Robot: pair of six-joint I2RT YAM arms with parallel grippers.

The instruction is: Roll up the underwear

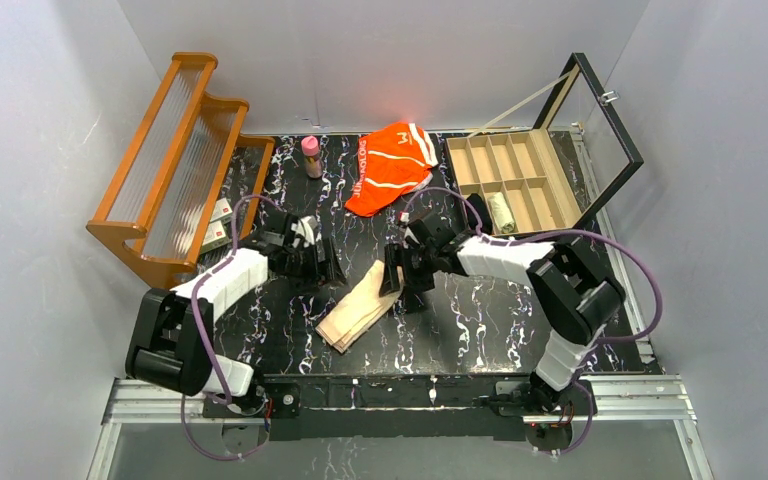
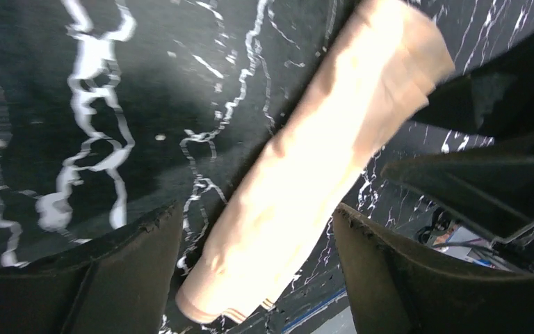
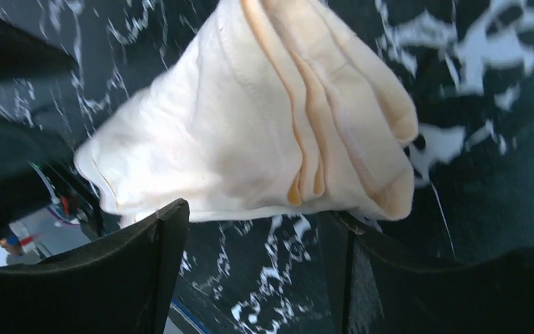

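The underwear (image 1: 355, 308) is a beige cloth folded into a narrow strip, lying slantwise on the black marbled tabletop. At its upper end stands my right gripper (image 1: 392, 272), with its fingers apart. In the right wrist view several layered folds of the underwear (image 3: 229, 125) show, and a fold edge reaches the right-hand finger (image 3: 368, 268); I see no grip on it. My left gripper (image 1: 332, 266) is a little to the left of the strip, open. The left wrist view shows the underwear (image 2: 299, 160) beyond the parted fingers (image 2: 122, 268), with the right gripper's dark fingers (image 2: 473, 170) at the right.
A wooden divided box (image 1: 515, 165) with an open glass lid holds a dark roll and a pale roll (image 1: 501, 212). An orange cloth (image 1: 390, 168) and a pink-capped bottle (image 1: 311, 158) lie at the back, and a wooden rack (image 1: 175, 165) stands left. Front right is clear.
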